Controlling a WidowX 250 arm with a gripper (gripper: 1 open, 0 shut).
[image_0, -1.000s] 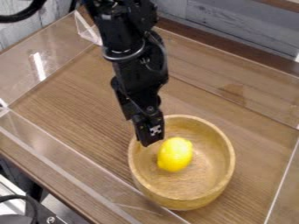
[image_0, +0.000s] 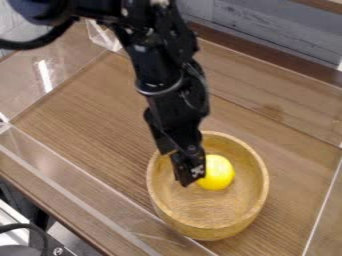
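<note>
The black gripper (image_0: 182, 160) reaches down from the top centre to the left part of a wooden bowl (image_0: 211, 218). A yellow lemon-like object (image_0: 218, 176) lies in the bowl, just right of the gripper's lower end. Whether the fingers are open or shut, or hold anything, I cannot tell.
The bowl stands on a wooden surface (image_0: 80, 130) with clear room to the left and upper right. A pale wall or ledge (image_0: 281, 30) runs along the back. A dark cable (image_0: 27, 232) lies at the lower left corner.
The gripper has moved slightly down and right toward the yellow object, which has shifted a little toward the back right of the bowl and changed its orientation.
</note>
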